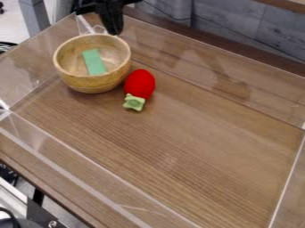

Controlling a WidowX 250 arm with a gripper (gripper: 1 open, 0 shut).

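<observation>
A round tan bowl (93, 83) rests on the wooden table at the upper left, holding a mint-green block (93, 61) inside. My dark gripper (113, 27) is raised behind and above the bowl at the top edge, largely cropped by the frame, with no object visible in it; its fingertips appear close together. Right of the bowl lie a red oval object (141, 84) and, just below that, a small light-green piece (135, 102).
The wooden table (191, 160) is clear across the middle, right and front. Its left edge runs along the lower left, and a wall panel (268, 18) stands at the back right.
</observation>
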